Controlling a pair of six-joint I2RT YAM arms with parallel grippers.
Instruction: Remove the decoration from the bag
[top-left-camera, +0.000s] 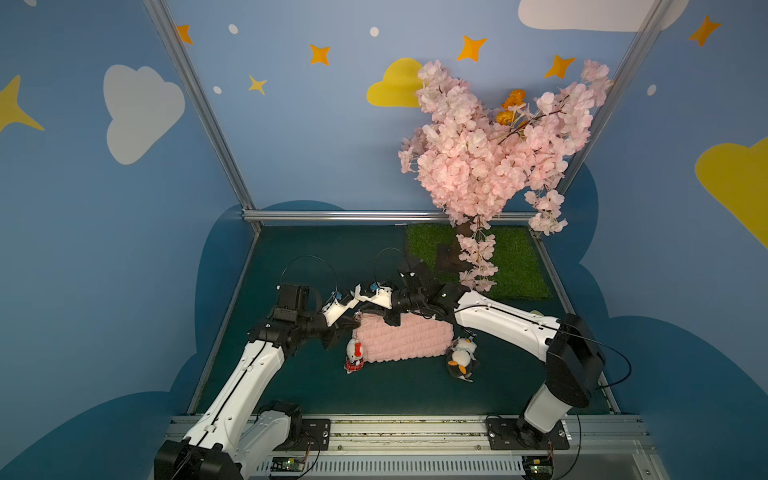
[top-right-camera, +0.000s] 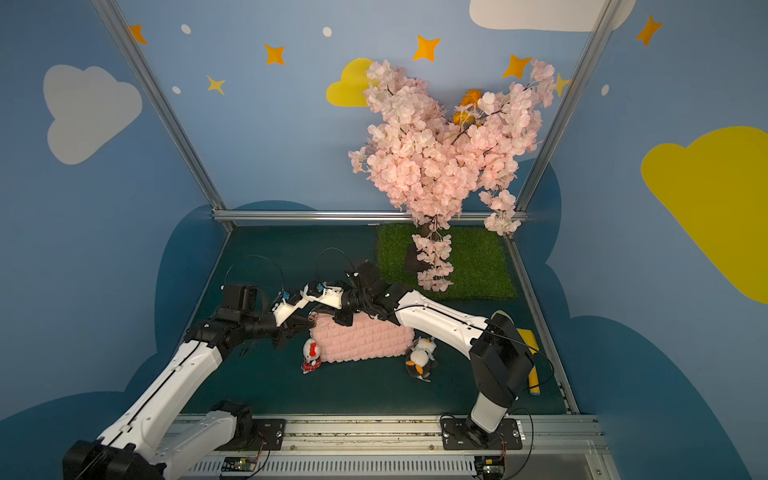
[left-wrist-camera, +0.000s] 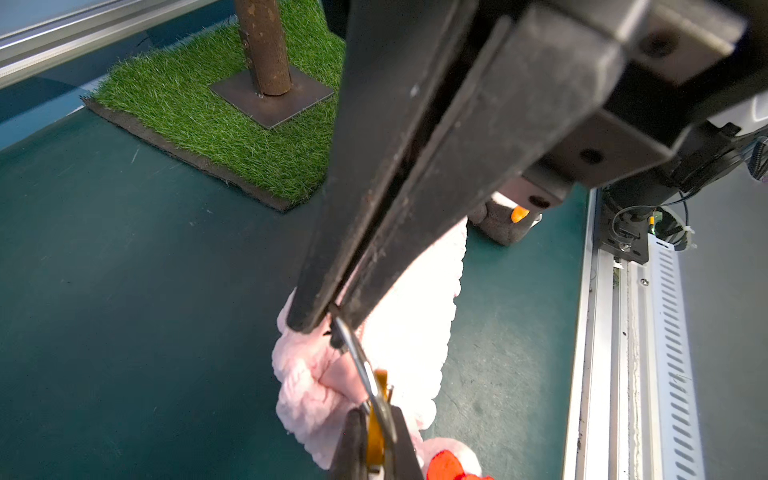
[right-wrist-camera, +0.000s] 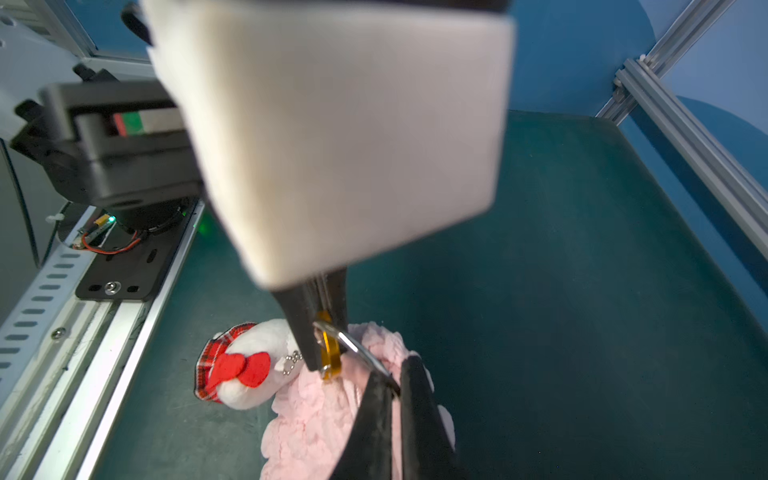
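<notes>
The pink fluffy bag (top-left-camera: 404, 336) lies on the table. Over its left end, both grippers meet at a silver metal clasp (left-wrist-camera: 360, 360) with a gold part (right-wrist-camera: 328, 360). My left gripper is shut at one end of the clasp. My right gripper is at the other end in its own view, its fingers close together; their exact grip is unclear. A white plush with a red bow (right-wrist-camera: 240, 368) and a ball chain lies at the bag's left end. A penguin plush (top-left-camera: 462, 356) lies at the right end.
Behind the bag, a blossom tree (top-left-camera: 488, 152) stands on a grass mat (top-left-camera: 520, 264). A yellow object (top-right-camera: 532, 384) lies at the right edge. The table is clear at the back left.
</notes>
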